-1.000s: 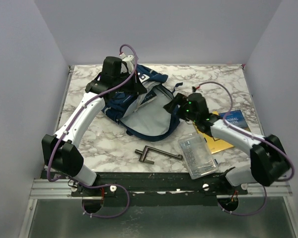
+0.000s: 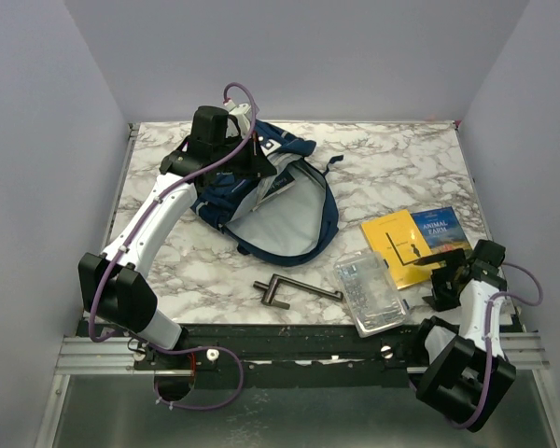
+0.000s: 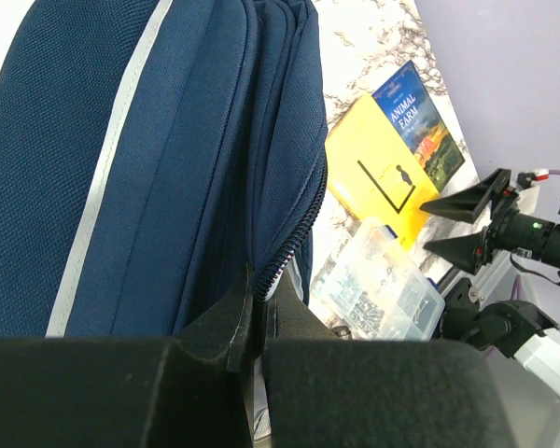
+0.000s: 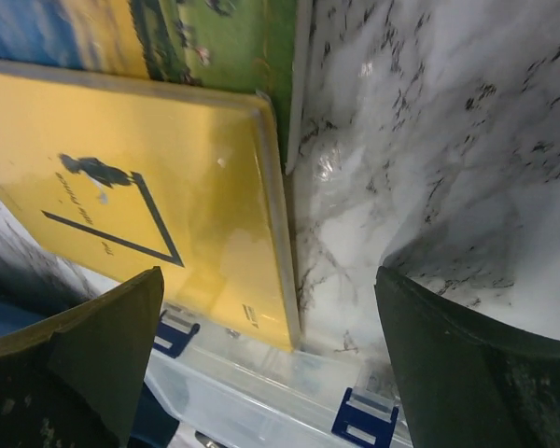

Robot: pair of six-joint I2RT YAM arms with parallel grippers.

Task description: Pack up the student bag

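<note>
My left gripper is shut on the navy fabric edge of the open backpack (image 2: 289, 224), whose zipper edge rises between its fingers. At the lower right, my right gripper stands open over the marble beside the yellow book (image 4: 168, 196). The Animal Farm book (image 2: 437, 224) lies partly under the yellow one. A clear pencil case (image 2: 369, 294) lies in front of them, near the table's front edge.
A dark metal L-shaped bar (image 2: 303, 285) lies below the bag. The marble table (image 2: 383, 159) is clear at the back right and at the far left.
My right arm has swung from over the bag to the right side by the books. The left arm and bag have not visibly moved.
</note>
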